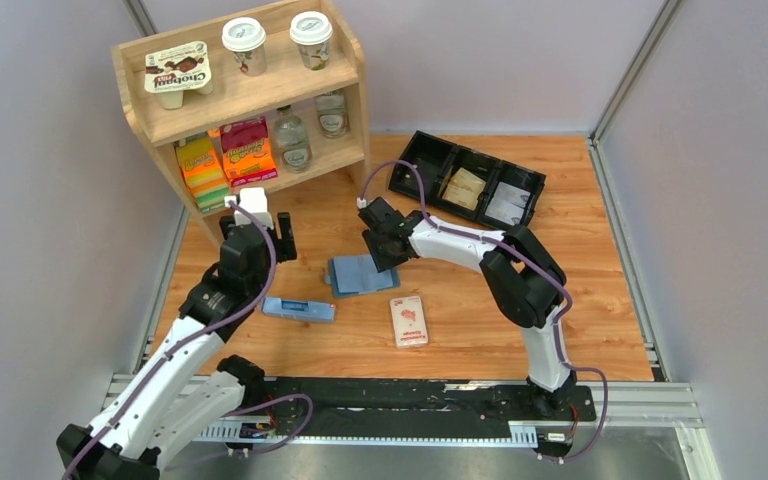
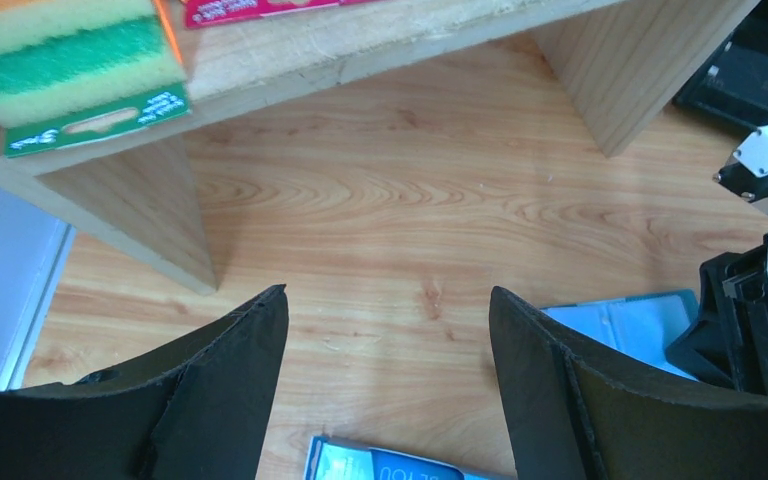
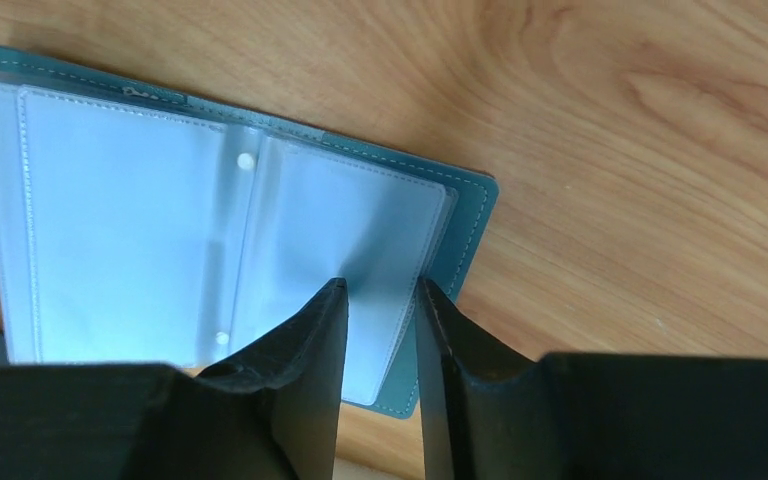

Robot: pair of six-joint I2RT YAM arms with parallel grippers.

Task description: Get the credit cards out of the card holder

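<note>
The card holder (image 3: 130, 230) lies open on the table, a teal cover with pale blue, translucent sleeves (image 3: 310, 230). No separate credit card can be made out in it. My right gripper is over the right-hand half, its fingers close together and shut on the holder's sleeve near the outer edge. The top view shows this gripper covering the holder's upper right corner. Below the shelf, to the left of the holder, my left gripper stands open with nothing between its fingers.
A blue box (image 1: 298, 309) sits left of the holder, a red-and-white card pack (image 1: 409, 321) below right. Behind stands a black compartment tray (image 1: 438, 207). The wooden shelf (image 1: 250, 105) with cups, boxes and bottles rises at back left. Right-hand table is clear.
</note>
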